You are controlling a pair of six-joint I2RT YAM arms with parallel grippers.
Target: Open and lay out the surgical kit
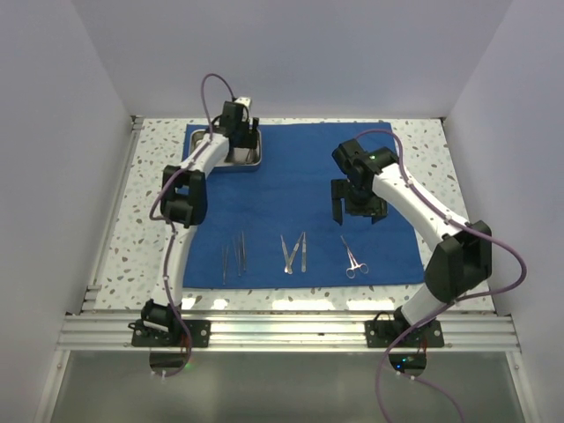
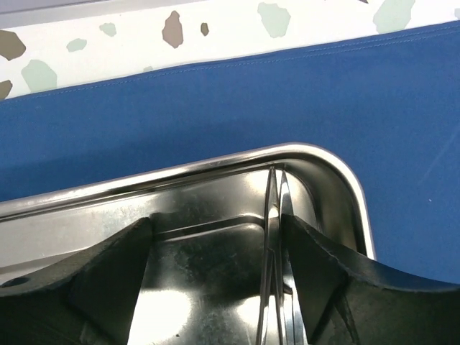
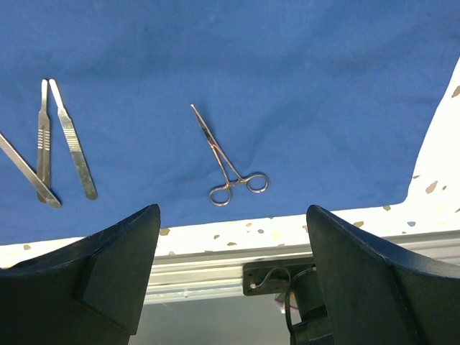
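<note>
The metal tray [image 1: 201, 164] sits at the back left of the blue cloth. Inside it, along its right wall, thin pointed metal tweezers [image 2: 272, 248] stand out; whether there is one pair or more I cannot tell. My left gripper is down at the tray, part open, its right finger against or just beside the tweezers and bare tray floor between its fingers. Scissor-handled forceps [image 3: 221, 158] lie at the front right of the cloth. Above and behind them my right gripper [image 1: 359, 204] hangs open and empty.
Scalpel handles and another slim tool [image 1: 293, 254] lie at the cloth's front middle. Several thin instruments [image 1: 236, 256] lie at the front left, near the left arm. The middle of the blue cloth [image 1: 282, 185] is bare.
</note>
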